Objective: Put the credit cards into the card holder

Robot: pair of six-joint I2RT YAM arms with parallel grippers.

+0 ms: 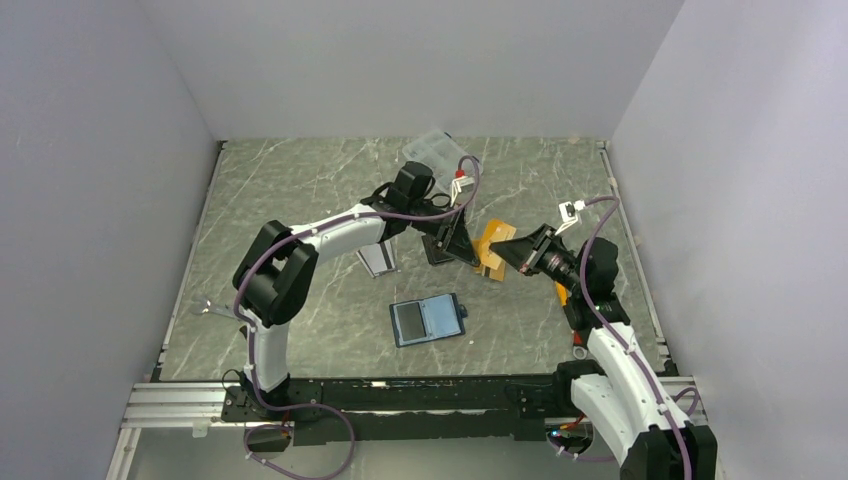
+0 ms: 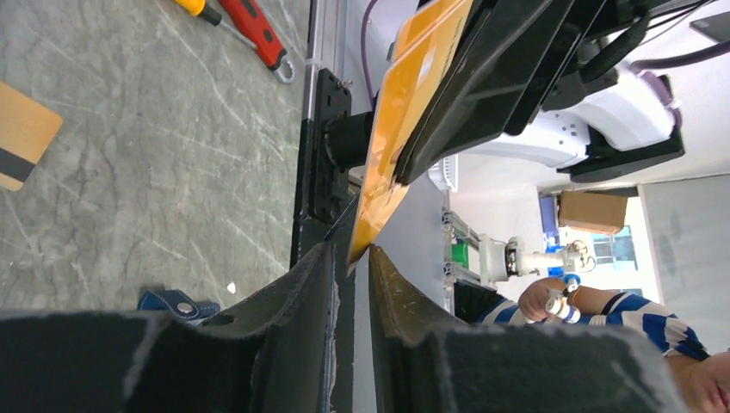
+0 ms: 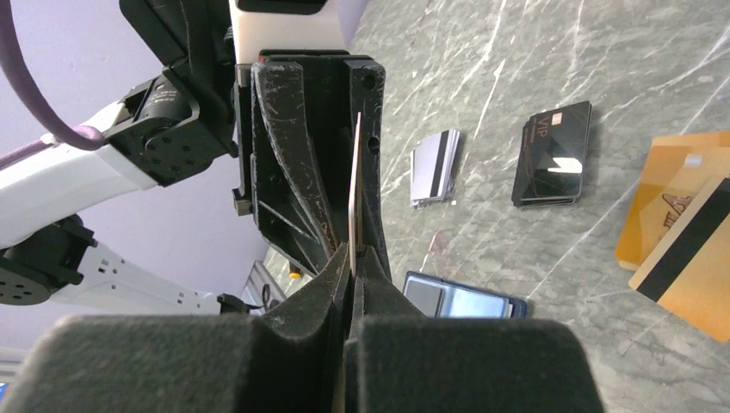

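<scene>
In the top view, my right gripper [image 1: 498, 248] is shut on an orange card [image 1: 503, 232], which rises thin and edge-on from its fingertips in the right wrist view. My left gripper [image 1: 474, 262] faces it, part open. The lower corner of the held card [image 2: 379, 194] reaches the gap between the left fingertips; whether they touch it cannot be told. More orange cards [image 3: 680, 215] lie on the table below. The blue card holder [image 1: 428, 320] lies spread open toward the front. Black cards [image 3: 553, 155] and white cards [image 3: 433, 166] lie in separate stacks.
A clear plastic box [image 1: 432, 152] stands at the back, behind the left arm. A screwdriver and a red-handled tool [image 2: 258, 33] lie on the right side, partly under the right arm. At the left edge there is a metal tool [image 1: 215, 308]. The front left table is free.
</scene>
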